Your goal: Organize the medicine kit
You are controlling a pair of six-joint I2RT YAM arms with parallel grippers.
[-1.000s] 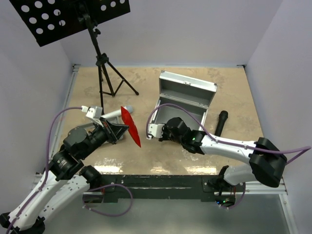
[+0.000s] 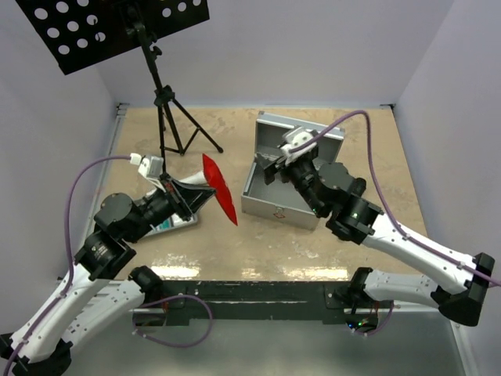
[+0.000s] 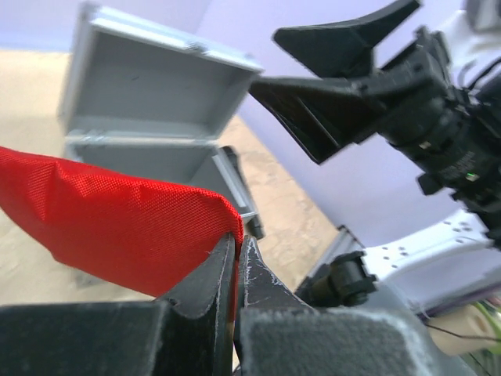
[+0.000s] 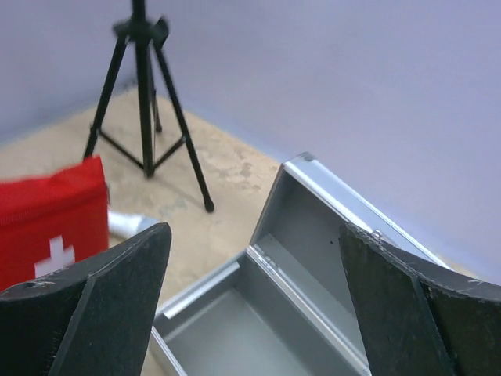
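Note:
My left gripper is shut on the edge of a red cloth pouch (image 2: 219, 188), which hangs in the air left of the case. A white cross shows on the red pouch (image 4: 55, 215) in the right wrist view. The silver case (image 2: 274, 211) stands with its lid (image 3: 160, 78) raised, and the part of its grey inside (image 4: 243, 329) that shows is bare. Over the case my right gripper is open, its fingers (image 4: 117, 301) wide apart with nothing between them. The right arm hides part of the case in the top view.
A black music stand (image 2: 164, 98) rises at the back left. A white cylinder (image 4: 129, 224) and a tray (image 2: 180, 222) with packs lie by the left arm, partly covered. Right of the case is a black microphone (image 3: 239, 184). Bare table lies in front of the case.
My right gripper has moved up and back from the case's front left, and its arm now covers the black microphone. The left gripper has shifted slightly right with the pouch.

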